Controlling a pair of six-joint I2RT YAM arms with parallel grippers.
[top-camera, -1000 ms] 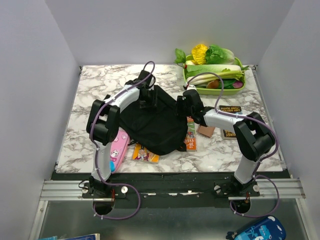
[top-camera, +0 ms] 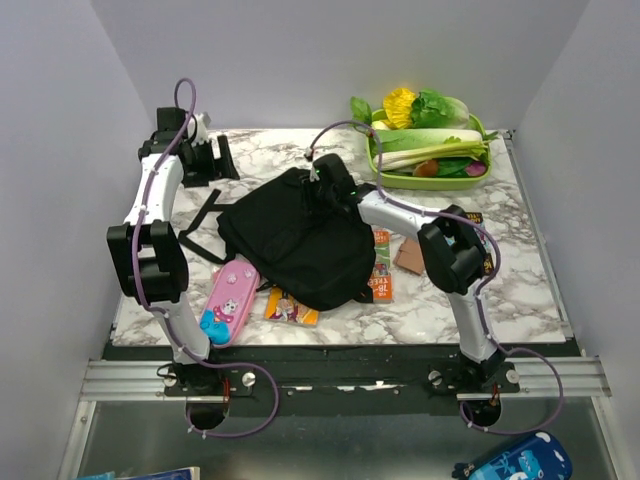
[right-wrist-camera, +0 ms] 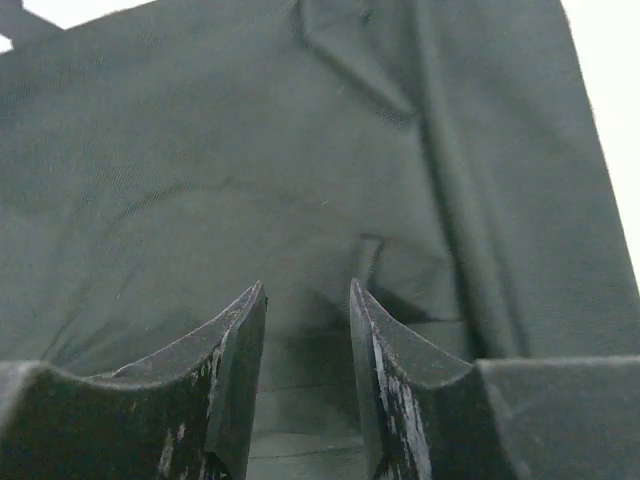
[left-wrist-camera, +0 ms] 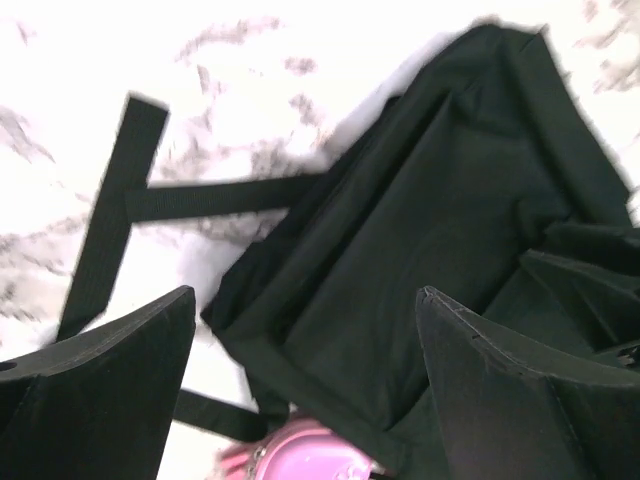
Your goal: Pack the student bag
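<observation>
A black cloth bag (top-camera: 290, 240) lies flat across the middle of the table, its straps (top-camera: 205, 222) spread out to the left. My left gripper (top-camera: 222, 160) is open beyond the bag's upper left; its wrist view shows the bag (left-wrist-camera: 400, 230) and loose strap (left-wrist-camera: 220, 198) past empty fingers (left-wrist-camera: 150, 390). Over the bag's upper right part is my right gripper (top-camera: 310, 190), open, and in its wrist view only black cloth (right-wrist-camera: 240, 170) lies behind the fingers (right-wrist-camera: 235, 380). A pink case (top-camera: 232, 298) touches the bag's lower left edge. Books (top-camera: 290, 308) (top-camera: 382, 265) lie partly under the bag.
A green basket (top-camera: 435, 183) of vegetables stands at the back right. A brown item (top-camera: 410, 256) and a dark book (top-camera: 488, 250) lie to the right, partly behind the right arm. Marble tabletop (top-camera: 500, 310) is bare at the front right.
My left gripper has moved left, off the bag, and the left straps now show. My right gripper has moved left from near the basket to over the bag.
</observation>
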